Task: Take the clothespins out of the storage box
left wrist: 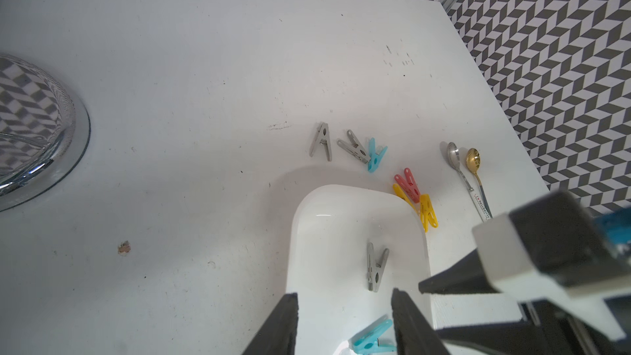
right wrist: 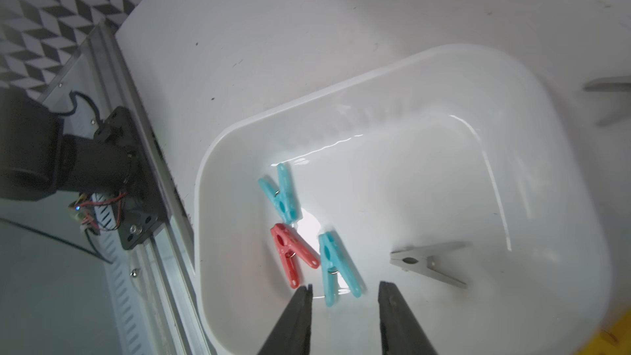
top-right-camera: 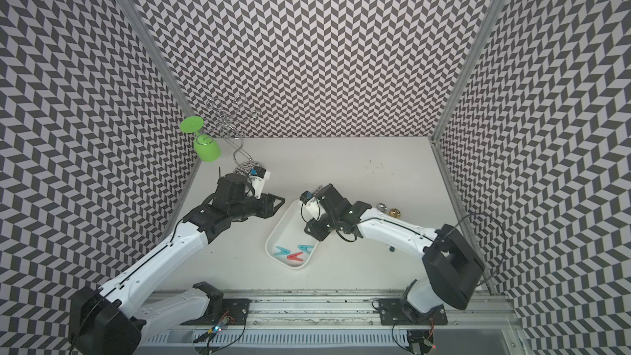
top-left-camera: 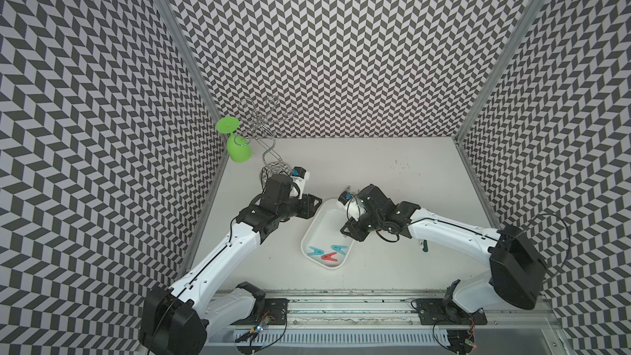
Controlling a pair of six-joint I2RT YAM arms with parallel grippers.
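The white storage box (top-left-camera: 309, 236) holds blue clothespins (right wrist: 338, 263), a red one (right wrist: 292, 249) and a grey one (right wrist: 420, 259). My right gripper hangs over the box, fingers apart with nothing between them; in the left wrist view it reaches in from the right. My left gripper is above and left of the box, open and empty. Outside the box, beyond its far end, lie grey (left wrist: 321, 138), blue (left wrist: 375, 154), red (left wrist: 407, 186) and yellow (left wrist: 427, 211) clothespins.
A silver spoon (left wrist: 453, 155) and a gold spoon (left wrist: 473, 161) lie at the right. A green glass (top-left-camera: 239, 150) on a wire rack stands at the back left. The back middle of the table is clear.
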